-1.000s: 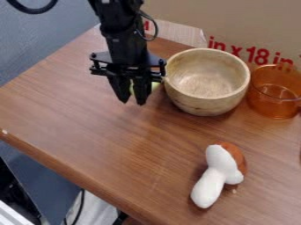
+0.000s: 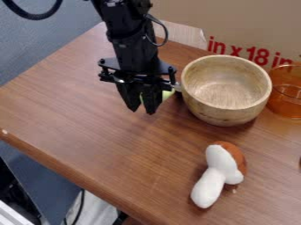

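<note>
My black gripper (image 2: 141, 98) hangs over the back middle of the table, just left of a pale wooden bowl (image 2: 227, 92). A small yellow-green object (image 2: 167, 93) shows partly behind its fingers; the rest of it is hidden, and whether the fingers touch it I cannot tell. On the front right lies a white and brown mushroom-shaped toy (image 2: 216, 176).
An orange translucent container (image 2: 288, 97) stands at the right of the bowl. A cardboard box (image 2: 247, 35) backs the table (image 2: 83, 132). The left and front middle are clear; the table's edge drops off at lower left.
My gripper has shifted slightly right and toward the camera. The toy looks unmoved, but the bowl and orange container have shifted right.
</note>
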